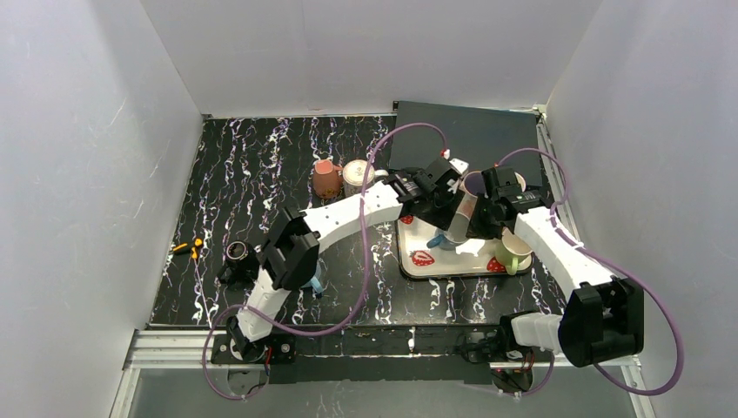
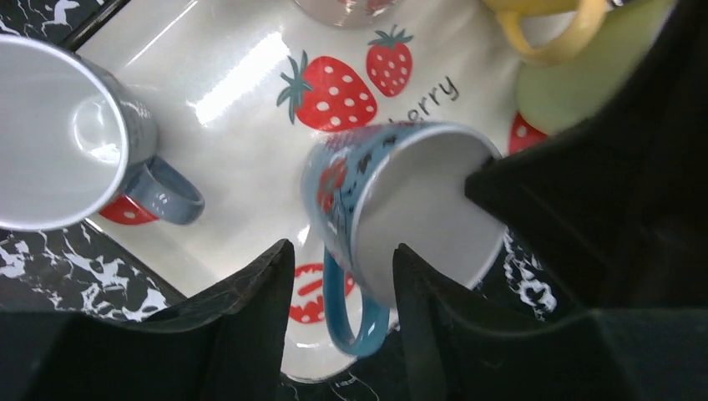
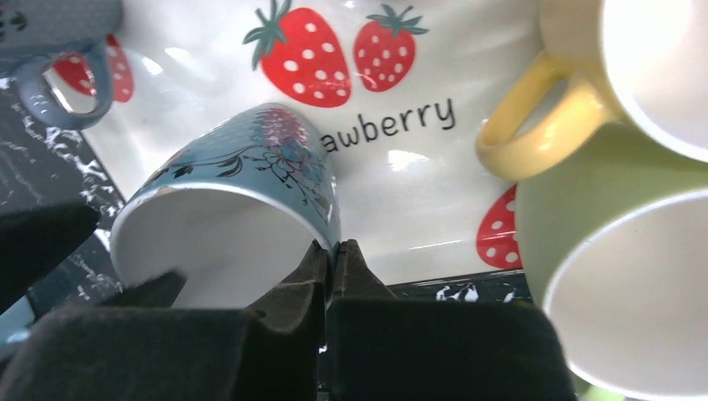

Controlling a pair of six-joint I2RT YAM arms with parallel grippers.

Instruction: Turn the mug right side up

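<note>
A light-blue floral mug (image 2: pixel 334 192) (image 3: pixel 242 159) is held tipped over the strawberry tray (image 1: pixel 422 270), its mouth toward the cameras in both wrist views. My right gripper (image 1: pixel 474 226) is shut on the mug's rim. My left gripper (image 1: pixel 448 213) is over the mug, its fingers apart near the rim and handle, with nothing held between them. In the top view both grippers partly hide the mug.
A grey-blue handled mug (image 2: pixel 83 142), a yellow-handled mug (image 3: pixel 634 58) and a green mug (image 3: pixel 618 276) crowd the tray. A brown mug (image 1: pixel 327 180) and a lidded cup (image 1: pixel 357 174) stand left of it. The table's far left is mostly clear.
</note>
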